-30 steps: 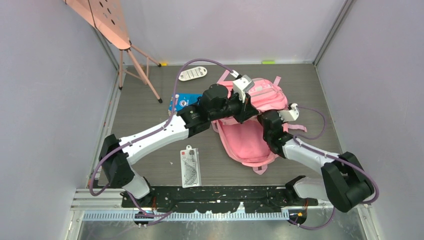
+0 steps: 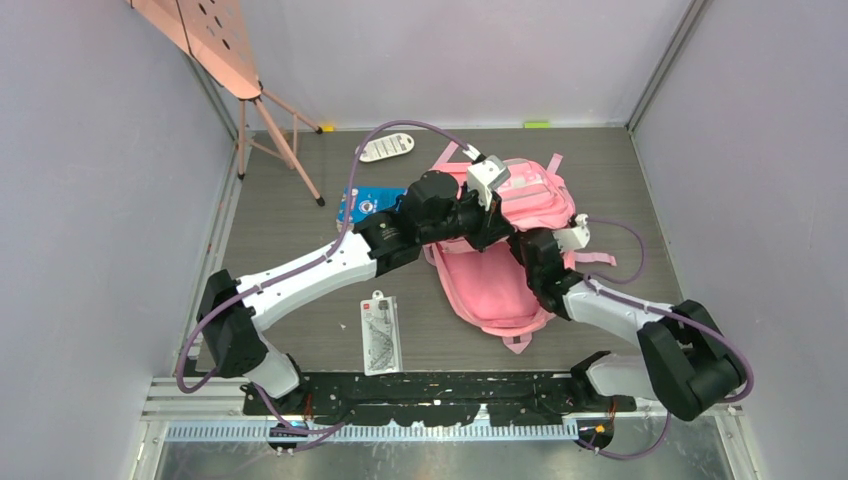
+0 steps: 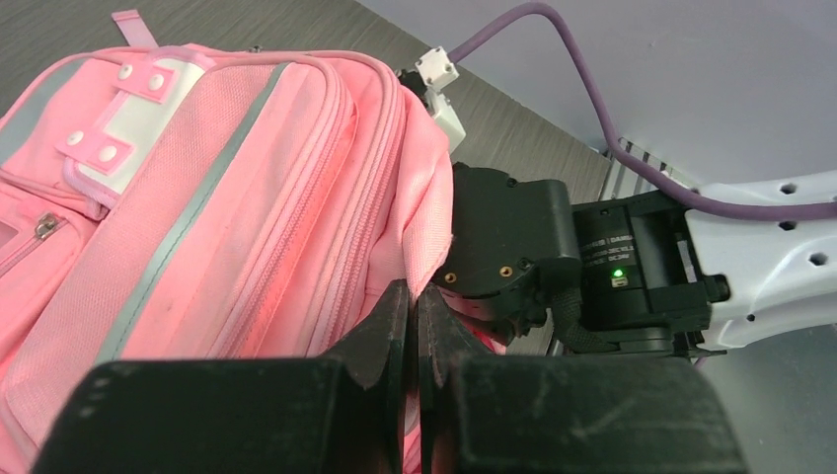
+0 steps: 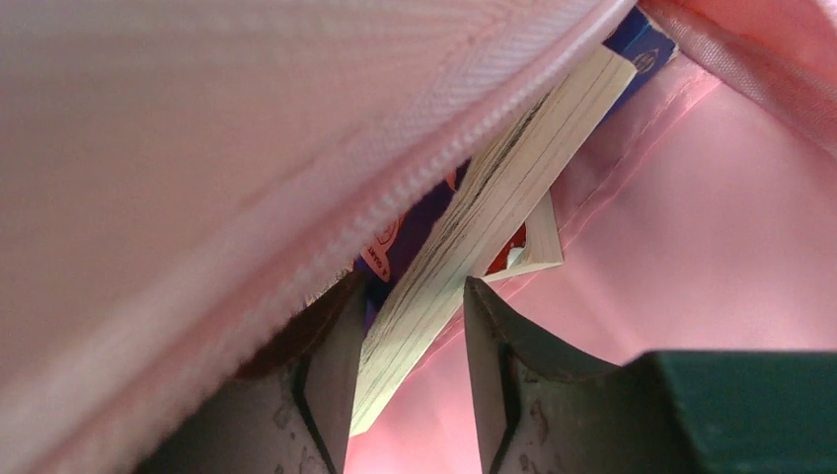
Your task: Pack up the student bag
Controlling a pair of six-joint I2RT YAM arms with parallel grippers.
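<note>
The pink student bag (image 2: 493,285) lies unzipped with its front opening facing the arms. My left gripper is shut on the pink fabric (image 3: 426,212) at the edge of the bag's raised flap. Inside the bag, a thick blue-covered book (image 4: 503,178) rests tilted under the flap, its pale page edge showing. My right gripper reaches into the opening, its fingers (image 4: 484,331) apart on either side of the book's page edge and not closed on it. Fabric hides much of the book. A second, red book (image 4: 508,252) shows partly behind it.
Left of the bag lie a blue book (image 2: 368,203), partly under the left arm, a packaged stationery set (image 2: 380,335) and a white oblong item (image 2: 387,147). An orange easel-like stand (image 2: 270,125) is at back left. Floor at front left is mostly clear.
The right gripper has shifted left. The left gripper has stayed on the fabric.
</note>
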